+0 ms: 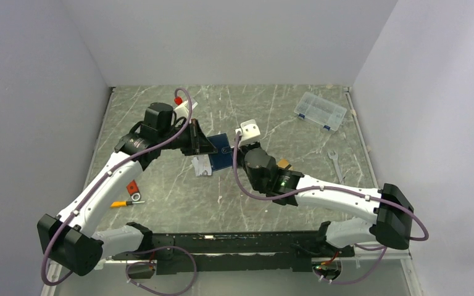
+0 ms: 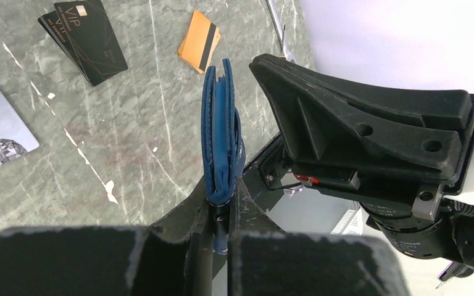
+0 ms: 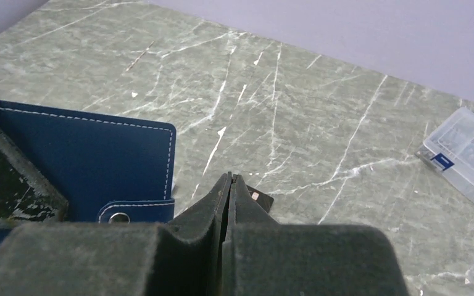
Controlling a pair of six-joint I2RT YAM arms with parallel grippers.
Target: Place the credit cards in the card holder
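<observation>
The dark blue card holder (image 1: pixel 221 152) is held up by my left gripper, which is shut on its lower part. Its snap strap (image 3: pixel 142 211) lies flat against the face, left of my right gripper. The right fingers are shut together with nothing between them. On the table in the left wrist view lie black VIP cards (image 2: pixel 95 40), a silver VIP card (image 2: pixel 0 126) and orange cards (image 2: pixel 199 42). Only a corner of a black card (image 3: pixel 260 198) shows past the right fingertips.
A clear compartment box (image 1: pixel 321 111) stands at the back right and a wrench (image 1: pixel 336 164) lies at the right. A yellow-handled tool (image 1: pixel 122 203) and a red item (image 1: pixel 133 187) are at the left. The back middle is bare.
</observation>
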